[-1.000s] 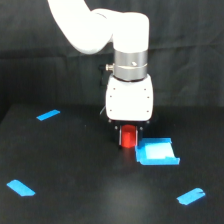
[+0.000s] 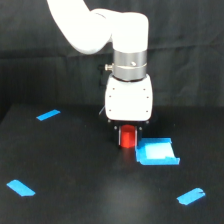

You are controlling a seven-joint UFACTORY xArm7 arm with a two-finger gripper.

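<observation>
Near the middle of the black table, a small red object [image 2: 127,138] shows directly beneath the white hand of the arm. My gripper [image 2: 128,128] points down over it, and its dark fingers are hard to make out against the dark background. Whether they are closed on the red object, or whether it rests on the table, I cannot tell. Just to its right lies a shallow blue container [image 2: 158,160] with a pale, whitish inside.
Blue tape strips mark the table: one at the back left [image 2: 48,115], one at the front left [image 2: 20,188] and one at the front right [image 2: 191,196]. Bare black surface [image 2: 90,185] spreads across the front and left. A dark curtain [image 2: 40,70] hangs behind.
</observation>
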